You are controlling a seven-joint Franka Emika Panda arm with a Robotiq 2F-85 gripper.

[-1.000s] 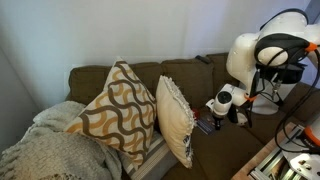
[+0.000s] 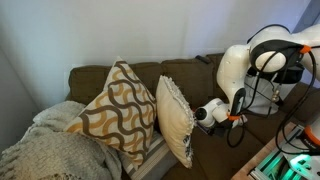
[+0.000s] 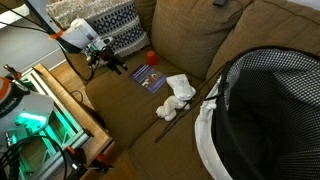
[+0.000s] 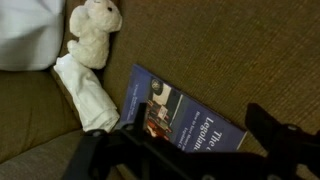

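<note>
In the wrist view my gripper stands open, with its dark fingers far apart and nothing held between them. A blue book (image 4: 178, 116) with white lettering lies flat on the brown sofa, seen between and beyond the fingers. A white plush toy (image 4: 95, 27) and a crumpled white cloth (image 4: 86, 92) rest close together to its left. In exterior view 2 the book (image 3: 150, 78) lies in front of a red cup (image 3: 151, 57), while the arm (image 3: 85, 38) reaches in from the left, its gripper short of the book.
A large black mesh basket (image 3: 265, 100) with white lining takes up the right of exterior view 2. Patterned cushions (image 2: 117, 112) lean on the sofa in exterior view 1. Bare sofa seat (image 4: 225, 55) shows above the book in the wrist view.
The arm has come lower and reached further over the seat in exterior view 1, its white wrist dropping toward the sofa. Cushions and blanket have stayed put.
</note>
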